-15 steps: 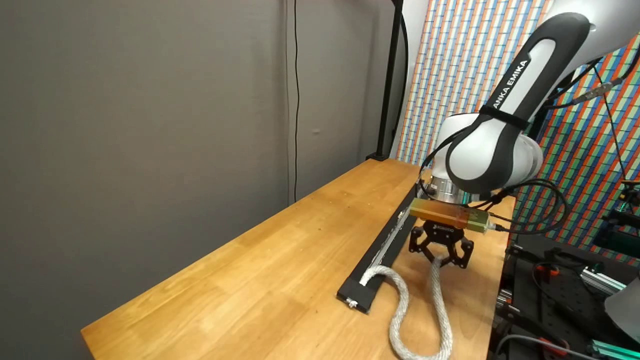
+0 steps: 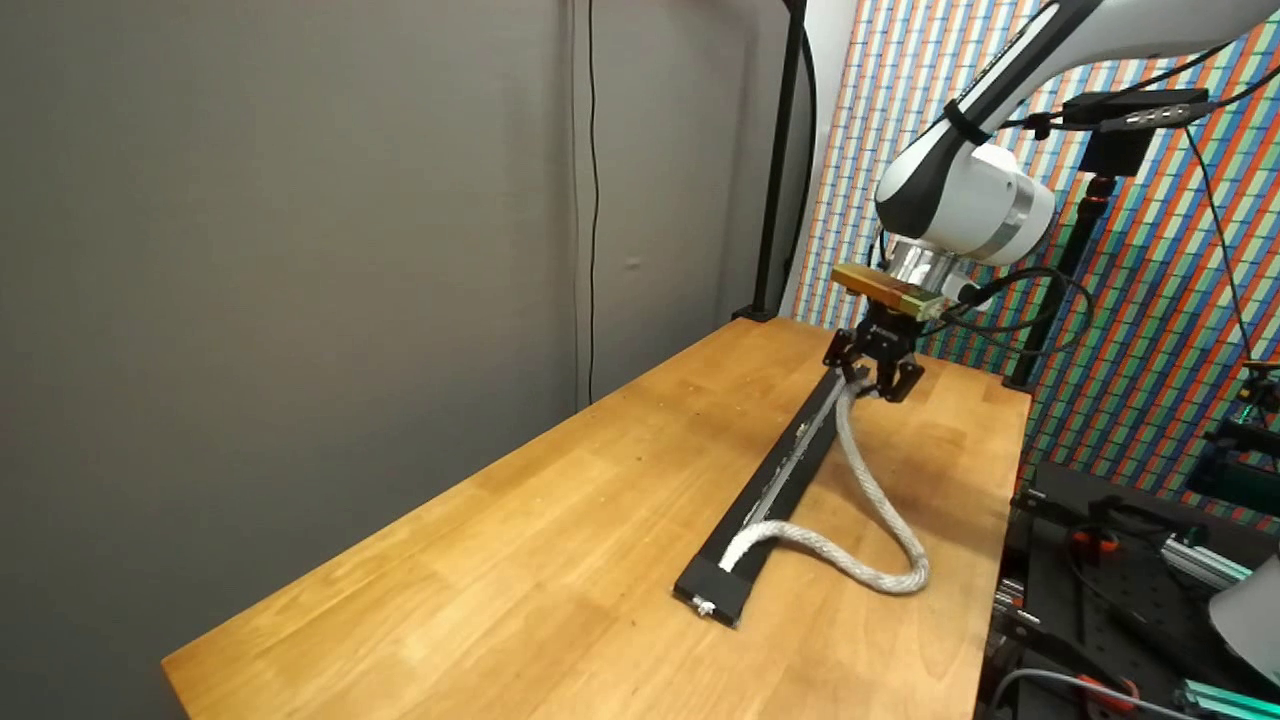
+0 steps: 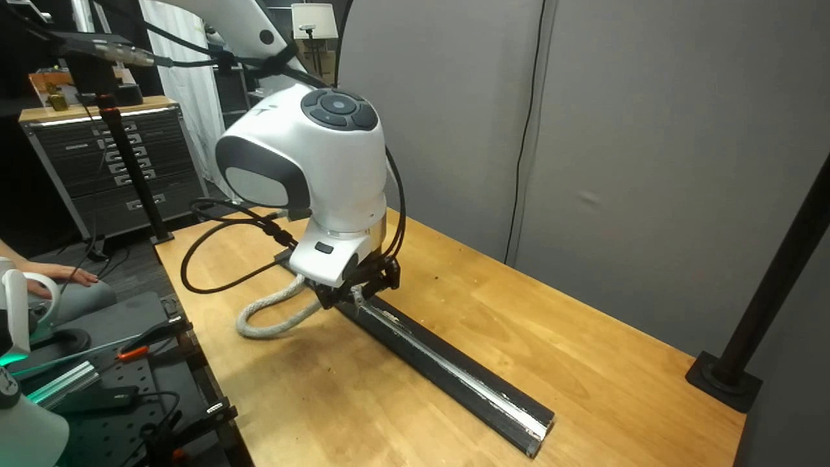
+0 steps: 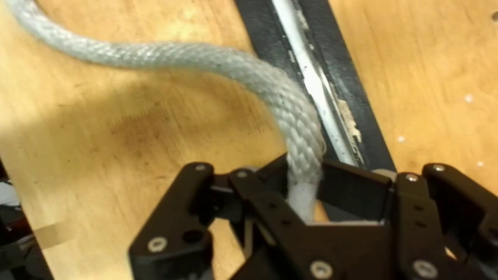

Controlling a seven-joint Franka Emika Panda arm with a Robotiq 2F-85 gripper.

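Note:
A thick grey-white braided rope (image 2: 894, 518) runs in a loop over the table to the right of a long black board (image 2: 758, 494). One rope end enters the board's near end, beside a dark block. My gripper (image 2: 872, 370) is above the board's middle, shut on the rope's other end. In the wrist view the rope (image 4: 298, 126) comes up between the dark fingers, its smooth pale tip partly hidden. Along the board (image 3: 436, 366) runs a light metallic channel (image 3: 467, 379), without rope over most of its length.
The wooden table (image 2: 540, 528) is bare to the left of the board. A grey wall (image 2: 360, 240) borders the far side. Black posts (image 3: 735, 350) stand at the corners, and cables (image 3: 218, 257) loop beside the wrist.
My gripper has moved away from exterior view 1, from the right of the board to over its middle, with the rope end held.

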